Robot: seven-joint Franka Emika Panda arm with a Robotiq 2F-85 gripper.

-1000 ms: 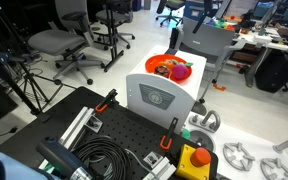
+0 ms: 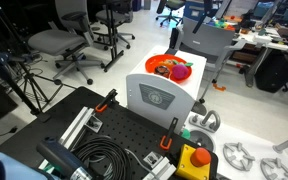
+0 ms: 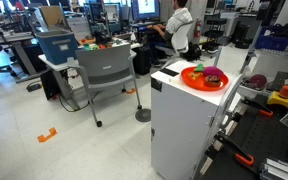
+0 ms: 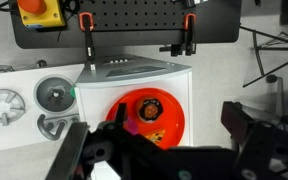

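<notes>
A red plate (image 4: 172,103) lies on top of the white cabinet (image 3: 179,125). On it in the wrist view are a round brown item (image 4: 149,108), an orange wedge (image 4: 156,137) and a pink item (image 4: 131,127), the last partly behind a finger. The pink item shows as a magenta lump (image 2: 180,73) on the plate's near right in exterior view 1. Above the plate hangs my gripper, open, its dark fingers wide apart with nothing between them.
Beside the cabinet are a small sink (image 4: 54,94) with a faucet and a stove burner (image 4: 2,105). A red button on a yellow box (image 2: 196,160) stands near the black perforated base, where cables (image 2: 102,158) lie coiled. An office chair (image 3: 107,75) stands beyond.
</notes>
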